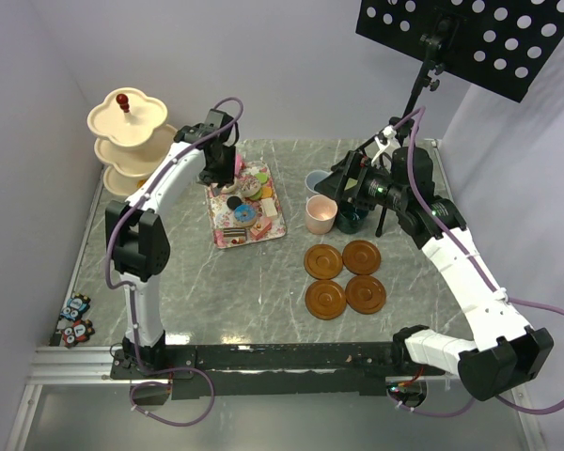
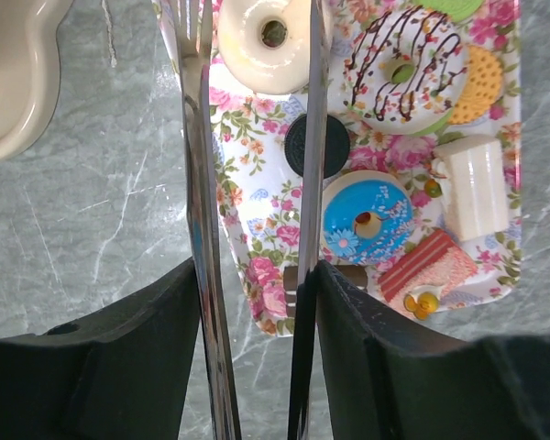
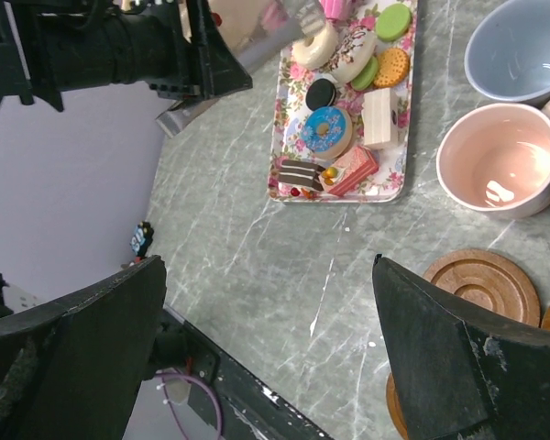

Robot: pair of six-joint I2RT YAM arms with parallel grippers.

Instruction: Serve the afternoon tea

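A floral tray [image 1: 216,225] holds donuts, cookies and cake slices. My left gripper [image 1: 224,183] hangs over its back left, holding a pair of metal tongs; in the left wrist view their long arms stand part open over a cream donut [image 2: 266,46] and a black cookie [image 2: 298,145]. A blue donut [image 2: 367,215] lies lower on the tray. My right gripper [image 1: 348,178] is open and empty above the cups, a pink one [image 3: 498,161] and a pale blue one [image 3: 518,46].
A cream tiered stand [image 1: 125,122] is at the back left. Several brown coasters [image 1: 325,300] lie right of centre. A black perforated stand [image 1: 465,38] rises at the back right. The front middle is clear.
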